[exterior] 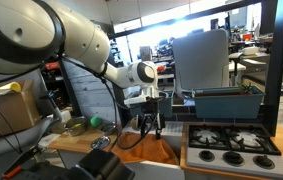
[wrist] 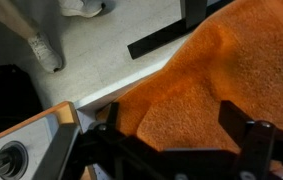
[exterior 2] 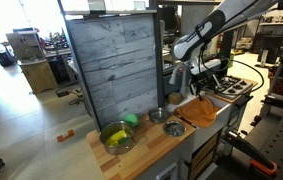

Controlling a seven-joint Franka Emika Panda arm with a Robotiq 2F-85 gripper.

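Observation:
An orange towel (exterior: 149, 150) lies spread on the counter beside the stove, a little rumpled. In exterior view 2 the same towel (exterior 2: 196, 112) sits to the right of the pans. My gripper (exterior: 149, 130) hangs low over the towel, pointing down. Seen from the wrist, my gripper is open, its dark fingers (wrist: 69, 142) wide apart, with the orange cloth (wrist: 181, 90) below and between them. Nothing is held. Whether the fingertips touch the cloth I cannot tell.
A gas stove (exterior: 231, 145) stands directly right of the towel. A blue planter box (exterior: 216, 105) sits behind the stove. Left of the towel are a metal pot (exterior 2: 116, 136) with something yellow-green inside and several smaller pans. The floor (wrist: 91, 45) shows past the counter's edge.

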